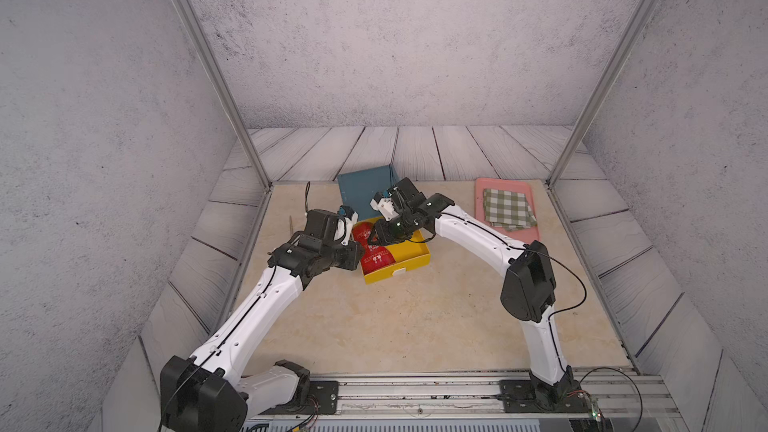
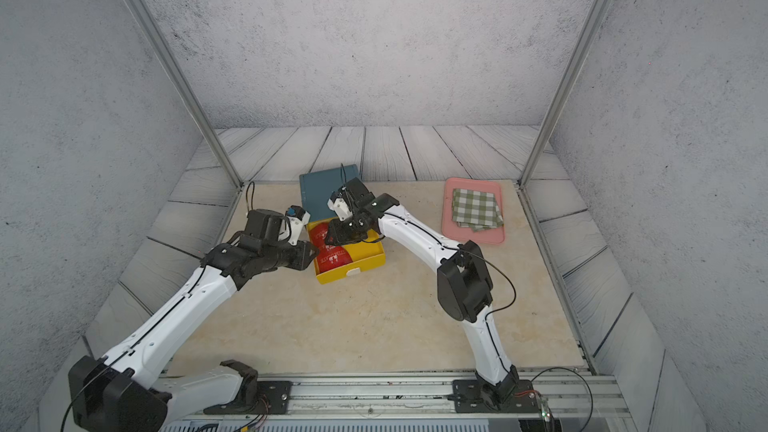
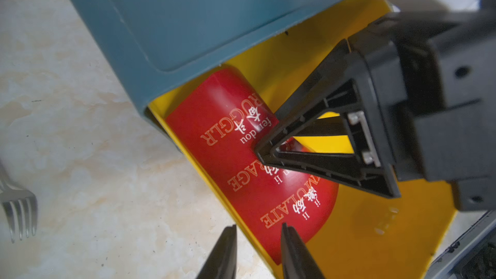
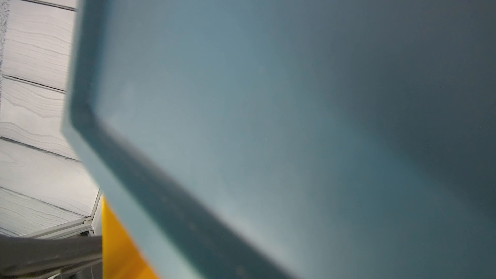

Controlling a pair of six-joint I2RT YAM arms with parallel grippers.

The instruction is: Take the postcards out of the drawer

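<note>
The red postcard (image 3: 206,113) with white and gold lettering lies bowed in the yellow drawer (image 3: 392,227), along its left side. My right gripper reaches into the drawer; its fingertips are together at the card's middle, shut on it. Near the drawer's left wall, my left gripper has its fingers apart, with the wall's edge running down between them in the left wrist view. Whether more cards lie beneath cannot be seen. The right wrist view is filled by the blue cabinet (image 4: 232,98); no fingers show there.
A pink tray (image 1: 532,232) with a checked cloth (image 1: 508,208) lies at the back right. To the drawer's left, a fork (image 3: 20,204) rests on the table. The table's front half is clear.
</note>
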